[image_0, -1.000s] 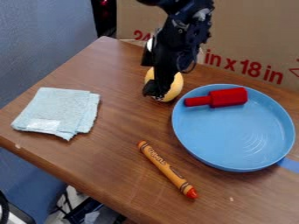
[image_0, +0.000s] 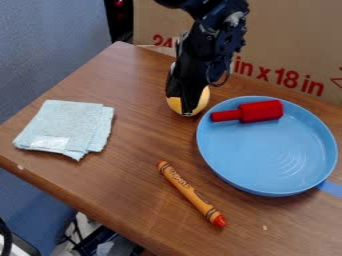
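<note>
My black gripper (image_0: 189, 85) comes down from the top middle over a yellow round object (image_0: 198, 102), partly hidden behind its fingers. Whether the fingers are closed on it I cannot tell. To the right, a red rolling pin (image_0: 250, 112) lies on a blue plate (image_0: 267, 160). An orange crayon (image_0: 189, 189) lies on the wooden table in front of the plate, and a folded light-blue cloth (image_0: 70, 125) lies at the left.
The wooden table (image_0: 107, 190) has bare space between cloth and crayon. A cardboard box (image_0: 294, 50) stands along the back. The table's left edge borders a grey-blue panel.
My gripper has shifted slightly around the yellow object, its wrist tilting a little. The other things have not moved.
</note>
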